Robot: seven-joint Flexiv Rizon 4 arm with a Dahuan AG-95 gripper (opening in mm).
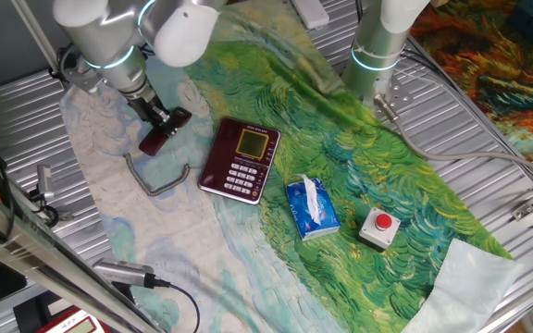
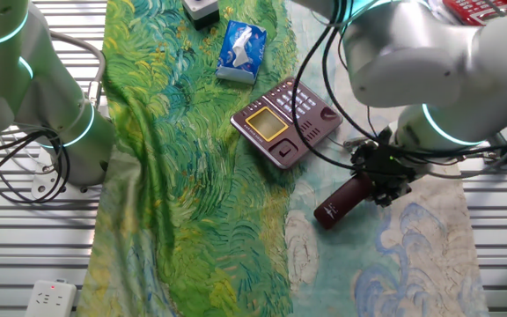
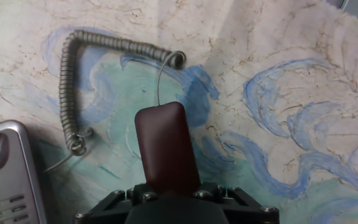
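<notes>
A dark red telephone handset [image 3: 166, 146] is gripped across its middle by my gripper [image 1: 162, 120], which is shut on it. In the wrist view the handset's upper end juts forward from the fingers; the fingers hide the rest. From that end a coiled grey cord [image 3: 68, 93] runs toward the telephone base [image 1: 240, 160], whose corner [image 3: 5, 168] shows at the wrist view's left edge. The base has a screen and a keypad, and its cradle is empty. In exterior view 2 the handset [image 2: 341, 202] lies beside the base, apart from it. Whether it touches the cloth I cannot tell.
A blue tissue pack [image 1: 313, 209] and a box with a red button [image 1: 378, 228] rest on the painted cloth past the base. My own arm [image 1: 378, 55] stands at the back. Pale cloth [image 1: 155, 250] in front of the handset has the coiled cord lying on it.
</notes>
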